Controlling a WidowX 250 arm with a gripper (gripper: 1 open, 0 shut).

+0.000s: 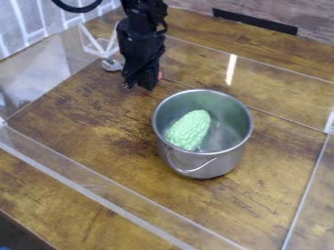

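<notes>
My black gripper (144, 76) is lowered to the table at the upper middle, over a small red object (158, 74), which it mostly hides; whether anything is between its fingers cannot be seen. A silver object (113, 63) lies just left of it. A steel pot (228, 156) with a pale green corn-like object (188, 129) inside stands at the lower right.
The wooden table (78, 176) is clear at the lower left and far right. Clear panels or edges run along the left and right sides, and a white structure is at the top left.
</notes>
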